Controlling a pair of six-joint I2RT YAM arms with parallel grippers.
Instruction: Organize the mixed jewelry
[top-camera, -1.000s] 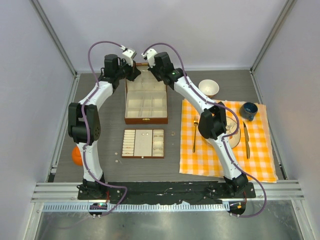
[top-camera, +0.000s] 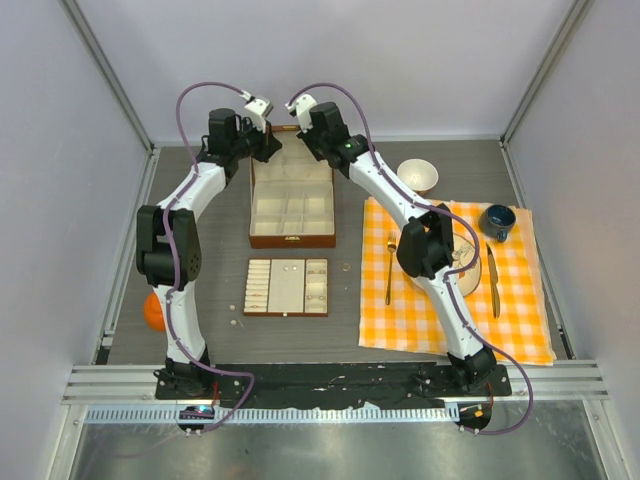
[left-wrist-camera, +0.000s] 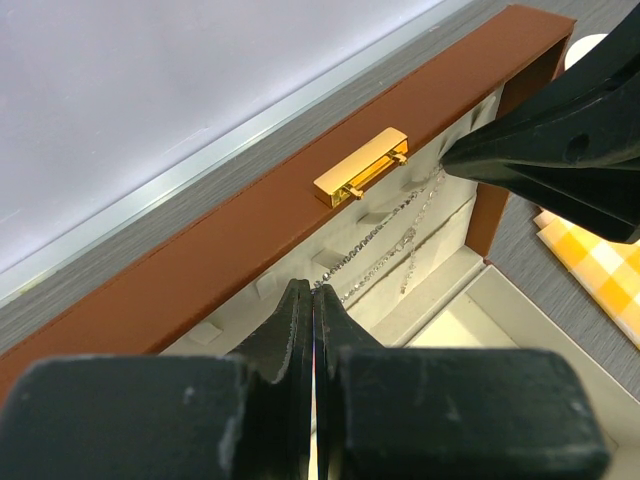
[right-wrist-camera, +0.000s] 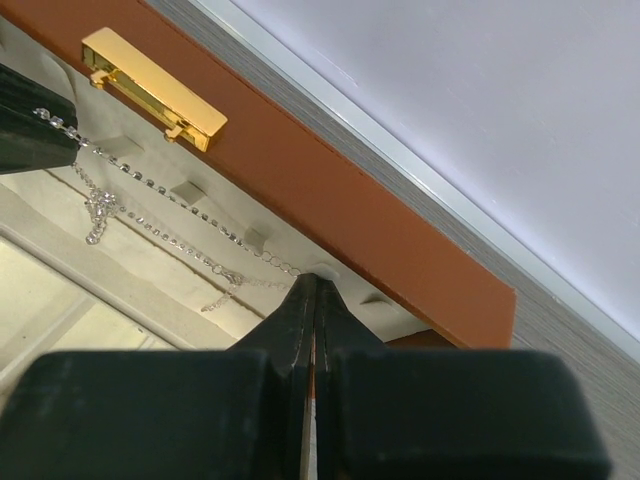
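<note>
The brown jewelry box (top-camera: 292, 241) stands open, its white lid lining fitted with small hooks. Silver chains (left-wrist-camera: 378, 228) hang across that lining in both wrist views. My left gripper is shut at one end of a chain; whether chain lies between its fingertips is hard to tell. My right gripper, at the other end along the lid, is shut on a silver chain (right-wrist-camera: 240, 243) beside a hook. The lower chains have tangled clumps and dangling ends.
A compartment tray (top-camera: 285, 312) lies in front of the box. At right are a white bowl (top-camera: 417, 172), a checked cloth (top-camera: 380, 330) with cutlery, a plate and a mug (top-camera: 497, 222). An orange object (top-camera: 154, 311) sits at lower left.
My right gripper has shifted very slightly at the lid since a second ago; the left looks unmoved.
</note>
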